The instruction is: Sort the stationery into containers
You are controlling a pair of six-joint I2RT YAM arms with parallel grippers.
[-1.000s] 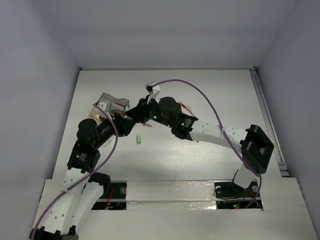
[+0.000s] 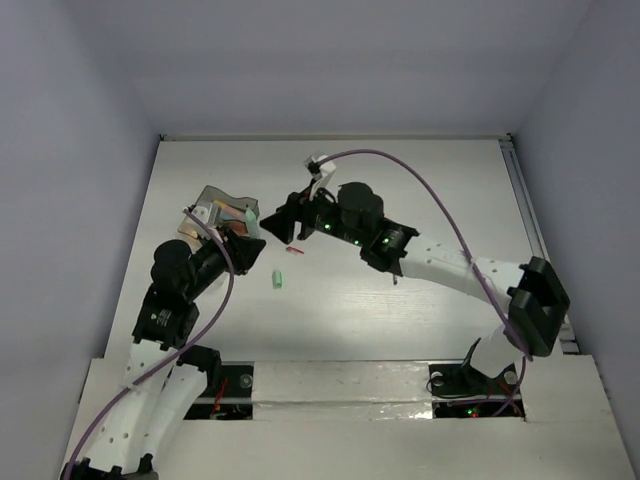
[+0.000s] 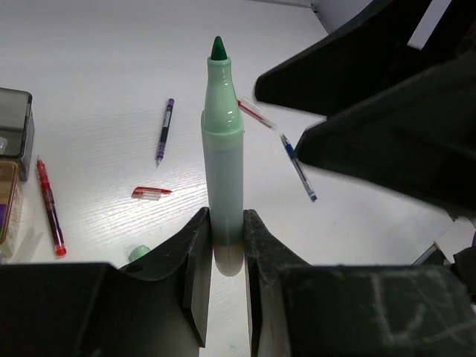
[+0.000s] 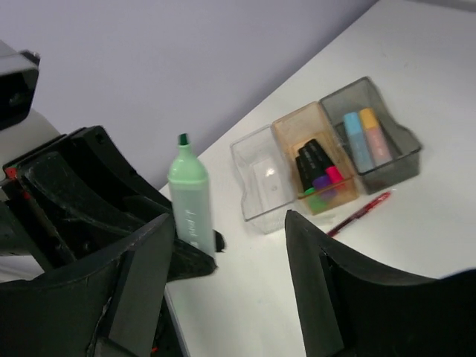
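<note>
Upright in the left wrist view stands a pale green marker point(image 3: 223, 149), its dark green tip bare; my left gripper is shut on its lower end. My right gripper is open, with nothing held; its dark fingers point(image 3: 320, 82) show close to the right of the marker. A green cap-like piece point(image 2: 277, 280) lies on the table. In the right wrist view three bins stand side by side: a clear bin point(image 4: 244, 149), a tan bin point(image 4: 286, 125) with several dark markers, and a grey bin point(image 4: 346, 93) with a blue and an orange-topped pink marker.
A red pen point(image 3: 49, 208) lies beside the bins. Farther out are a red cap point(image 3: 151, 193), a purple pen point(image 3: 164, 132), a blue pen point(image 3: 299, 168) and a red-tipped clear pen point(image 3: 256, 113). The table's right side has open room.
My right gripper has drawn back to the right from the left one, leaving the green marker visible between them. The left arm has barely shifted.
</note>
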